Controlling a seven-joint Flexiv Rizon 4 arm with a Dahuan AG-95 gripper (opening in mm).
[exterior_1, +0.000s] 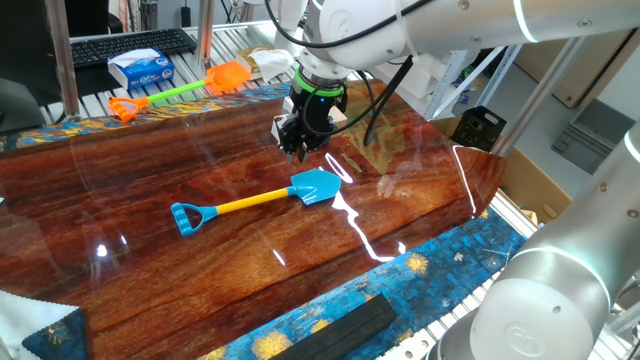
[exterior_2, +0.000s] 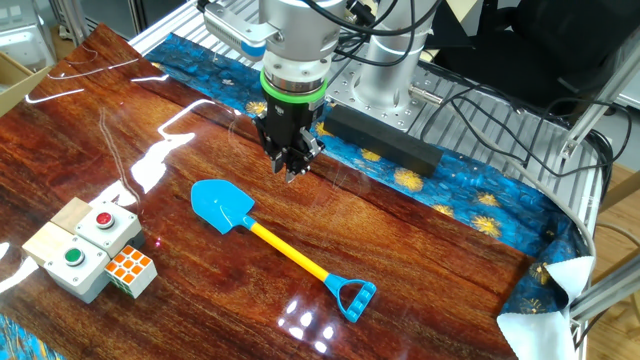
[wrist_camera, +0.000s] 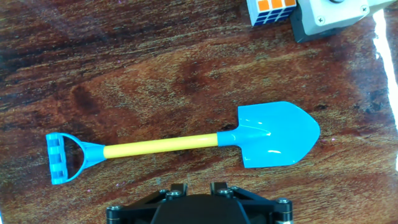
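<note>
A toy shovel with a blue blade (wrist_camera: 280, 135), a yellow shaft (wrist_camera: 160, 146) and a blue D-shaped grip (wrist_camera: 57, 158) lies flat on the glossy brown table. The whole shovel (exterior_2: 290, 250) shows in every view. My gripper points down above the table; a gap with nothing in it separates the two fingertips. In exterior view 2 the gripper (exterior_2: 283, 172) hangs clear of the tabletop, towards the robot base from the shovel blade. The shovel lies apart from the fingers.
A Rubik's cube (exterior_2: 131, 270) stands beside two grey button boxes, one with a red button (exterior_2: 104, 220), one with a green button (exterior_2: 74, 257). An orange and green shovel (exterior_1: 180, 91) and a tissue pack (exterior_1: 141, 69) lie at the far edge. Bare table surrounds the blue shovel.
</note>
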